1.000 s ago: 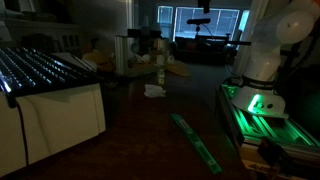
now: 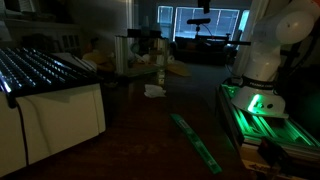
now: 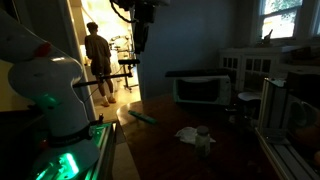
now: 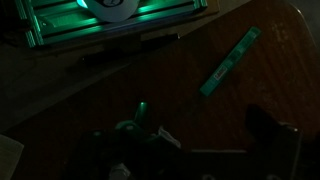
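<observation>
A long, flat green strip [image 2: 195,143] lies on the dark brown table; it also shows as the green strip [image 4: 231,61] in the wrist view. Farther back rests a crumpled white cloth [image 2: 154,91], and a small clear bottle [image 3: 203,141] stands upright close to it. High above the table, well clear of these things, hangs my gripper [image 3: 133,65]. In the wrist view the gripper has its dark fingers spread apart, and nothing shows between them. The room is dim, so the fingertips are hard to make out.
A white toaster-oven-like box [image 2: 60,125] with a dark rack on top stands along one table side. Opposite it is the arm's base [image 2: 260,100], on a green-lit metal frame. Bare table [image 2: 125,125] lies between box and strip. A person [image 3: 98,55] stands in the doorway.
</observation>
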